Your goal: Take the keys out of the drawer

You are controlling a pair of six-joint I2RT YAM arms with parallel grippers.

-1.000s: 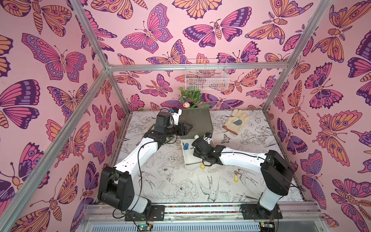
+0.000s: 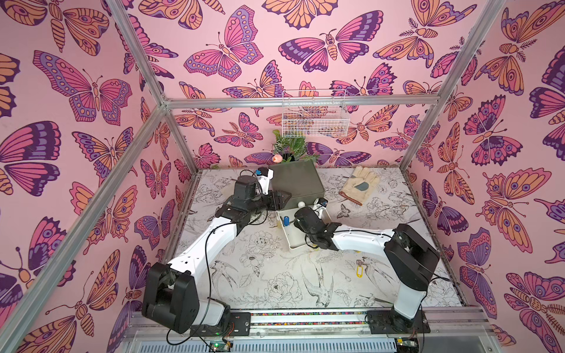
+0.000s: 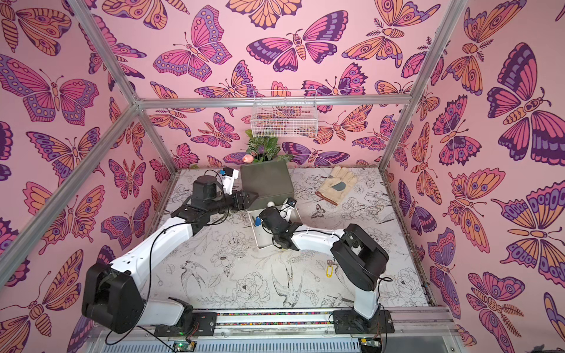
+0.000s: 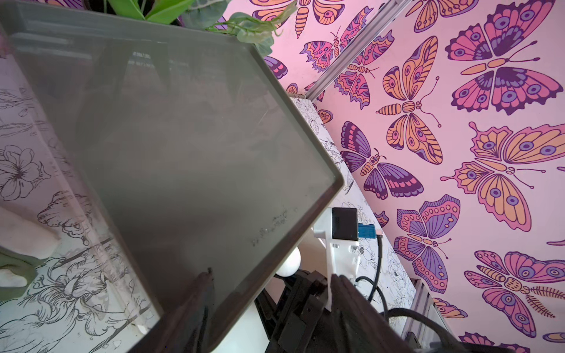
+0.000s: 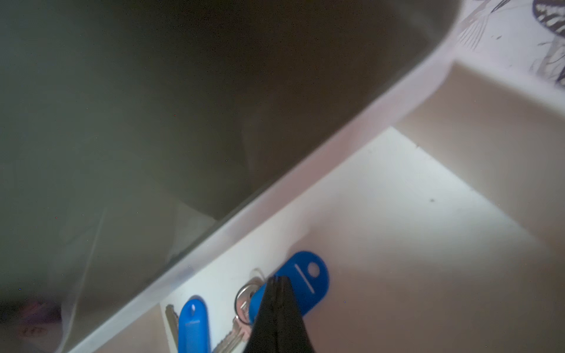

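Note:
The cream drawer (image 2: 291, 238) is pulled out from the grey-green cabinet (image 2: 299, 182). Inside it, in the right wrist view, lie keys (image 5: 234, 332) on a ring with a blue tag (image 5: 305, 276), beside another blue tag (image 5: 194, 326). My right gripper is shut over the drawer, its tips at the first tag, nothing visible between them. My left gripper is part open at the cabinet top's front left, its fingers blurred in the left wrist view, holding nothing visible.
A work glove (image 2: 359, 185) lies at the back right. A plant (image 2: 288, 144) stands behind the cabinet. A yellow tag (image 2: 359, 269) lies on the table at the front right; the front left is clear.
My left arm has shifted slightly left and down at the cabinet. My right arm has shifted toward the back, over the drawer.

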